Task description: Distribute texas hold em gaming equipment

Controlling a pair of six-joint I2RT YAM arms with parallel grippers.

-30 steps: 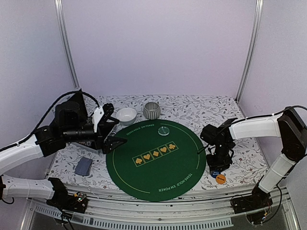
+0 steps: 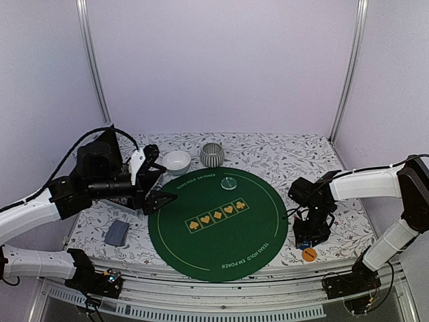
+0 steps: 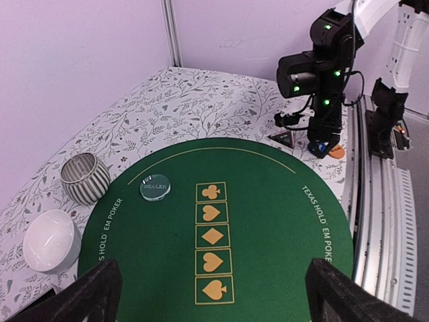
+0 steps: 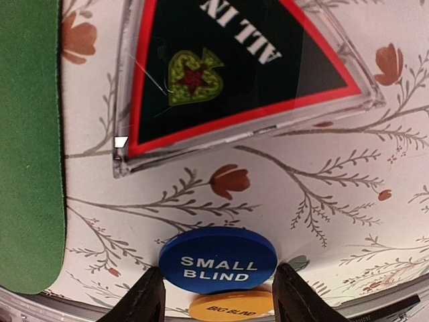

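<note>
A round green poker mat [image 2: 261, 208] bears a clear disc marked DEALER [image 3: 155, 187] near its back edge. The blue SMALL BLIND disc [image 4: 218, 260] is between the fingertips of my right gripper, which is shut on it. An orange BIG BLIND disc [image 2: 309, 255] lies right beside it, partly hidden behind the blue one in the right wrist view. A black and red ALL IN triangle [image 4: 234, 74] in a clear case lies off the mat's edge. My left gripper stands open above the mat's left side, empty.
A white bowl [image 2: 176, 162] and a striped metal cup [image 2: 212, 155] stand behind the mat. A grey-blue cloth or pad [image 2: 116, 233] lies at the front left. The table's back right is bare, and a metal rail [image 2: 221, 290] runs along the front.
My right gripper has shifted to the right, and the blue disc has shifted with it, close against the orange disc. The left arm has stayed put.
</note>
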